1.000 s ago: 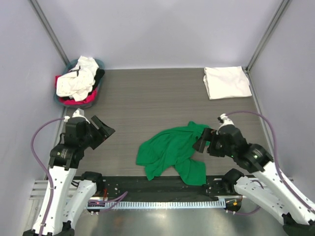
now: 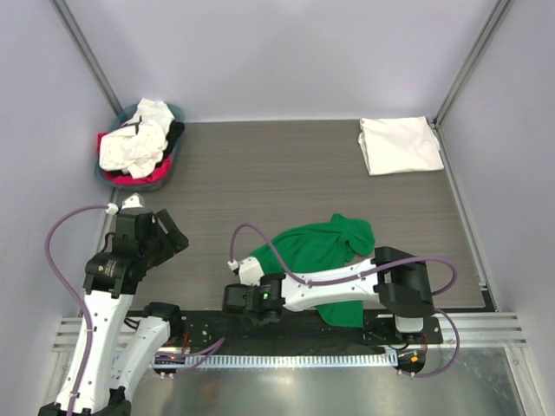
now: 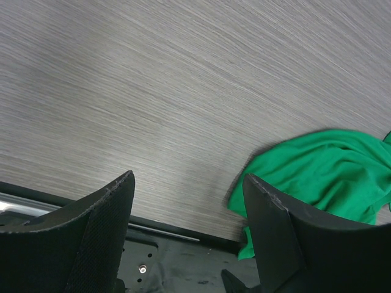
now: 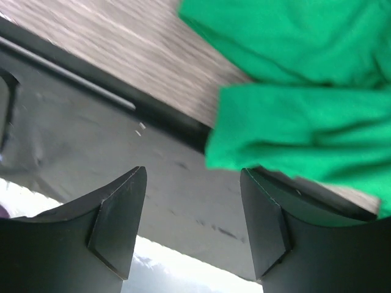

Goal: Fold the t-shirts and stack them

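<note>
A green t-shirt [image 2: 334, 230] lies crumpled on the front of the table, partly hidden under my right arm. My right gripper [image 2: 238, 308] reaches across it to the shirt's left front; in the right wrist view its fingers stand open by a green corner [image 4: 256, 122] that overhangs the table edge, nothing clearly between them. My left gripper [image 2: 165, 234] hangs open over bare table at the left, the green shirt [image 3: 324, 171] to its right in the left wrist view.
A folded white shirt [image 2: 399, 143] lies at the back right. A basket [image 2: 173, 117] of white, red and black clothes stands at the back left. The middle and back of the table [image 2: 269, 165] are otherwise clear.
My right arm has swept left and toward the front, from the shirt's right side to its left front. My left gripper has shifted slightly left. The shirt looks much the same.
</note>
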